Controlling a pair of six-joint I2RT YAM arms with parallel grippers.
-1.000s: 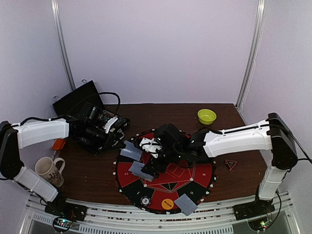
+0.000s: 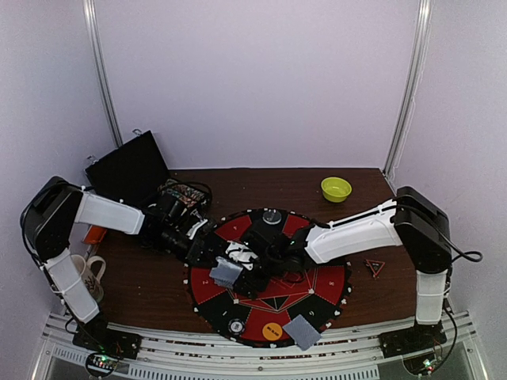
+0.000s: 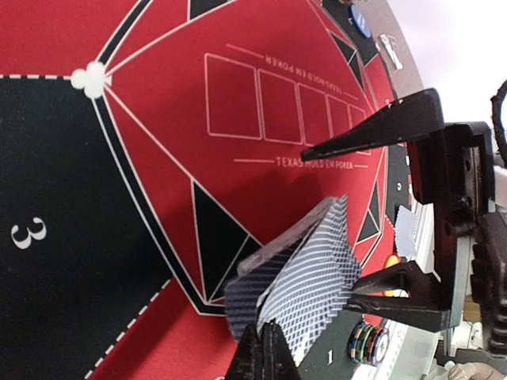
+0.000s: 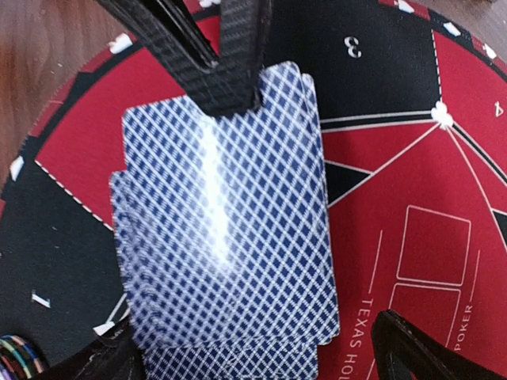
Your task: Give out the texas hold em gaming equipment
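Observation:
Over the round red-and-black poker mat [image 2: 261, 321] both grippers meet at its left half. My left gripper is shut on the corner of some blue-and-white patterned playing cards [image 3: 313, 277]. These cards stand tilted, with slightly offset layers; in the right wrist view the cards [image 4: 226, 214] show their backs, a left finger lying across their top edge. My right gripper is open, its two fingers on either side of the cards' lower part. Another patterned card or pack [image 2: 303, 332] lies at the mat's front edge.
On the mat are a yellow button [image 2: 272, 331] and a chip stack [image 2: 236, 325]. An open black case [image 2: 131, 174] stands back left, a mug [image 2: 89, 279] left, a green bowl [image 2: 336, 189] back right, a red triangle [image 2: 375, 267] right. The back table is largely clear.
My left gripper has come forward and right, bringing the farther cards to the nearer ones. The right gripper moved a little left.

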